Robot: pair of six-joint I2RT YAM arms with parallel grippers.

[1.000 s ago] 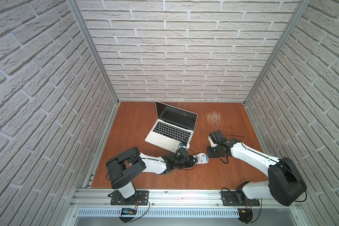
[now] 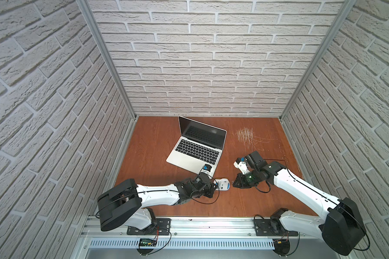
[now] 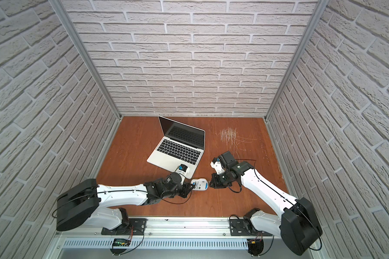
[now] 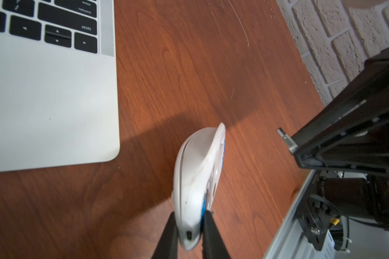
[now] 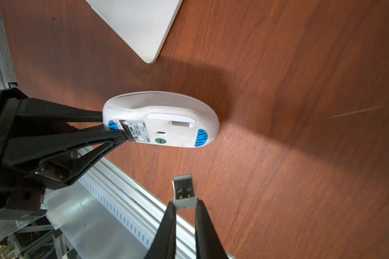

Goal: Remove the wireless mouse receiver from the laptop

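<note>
My left gripper is shut on one end of the white mouse (image 4: 198,172), which is held on its edge above the table. The mouse's underside, with blue pads and a small slot, shows in the right wrist view. Apart from it, my right gripper is shut on the small USB receiver (image 5: 184,189); its metal plug points away from the fingertips. In the left wrist view the plug (image 4: 287,140) sticks out towards the mouse. The silver laptop (image 2: 188,161) stands open on the table, its near corner close to the mouse.
The wooden table (image 2: 151,138) is bare left of the laptop and along its right side. Pale scratches (image 2: 246,136) mark its back right. A metal rail (image 2: 211,222) runs along the front edge, and brick-patterned walls enclose the sides and back.
My left gripper has moved left with the mouse. The right gripper has shifted slightly left and towards the front edge, and its gap to the mouse is wider than a second ago.
</note>
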